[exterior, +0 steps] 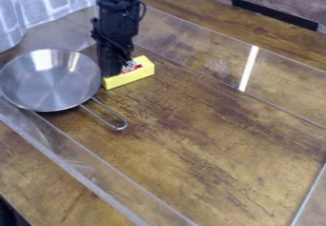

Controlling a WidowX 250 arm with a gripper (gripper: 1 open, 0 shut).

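My gripper (114,63) hangs down from the top left over a yellow box (135,74), its dark fingertips low at the box's left part. Whether anything is between the fingers is hidden by the dark shape. A steel frying pan (48,77) lies just left of the box, its long handle reaching toward the lower right.
The wooden table (216,144) is clear to the right and front. Clear plastic edging runs along the left and back. A whitish translucent object (10,15) stands at the back left.
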